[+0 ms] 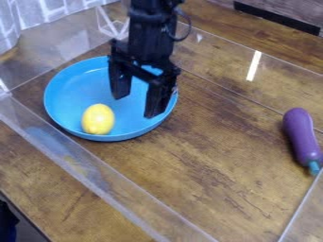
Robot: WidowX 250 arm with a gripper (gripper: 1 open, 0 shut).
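My black gripper point(140, 87) hangs over the blue bowl point(70, 90), its two fingers spread open with nothing visible between them. A yellow egg-shaped object point(98, 118) lies in the front left of the bowl, below and left of the gripper. A purple eggplant-like object point(300, 137) with a teal end lies at the far right of the wooden surface.
The wooden tabletop point(214, 170) is bare between the bowl and the purple object and toward the front. Clear walls border the work area at the left and lower edges.
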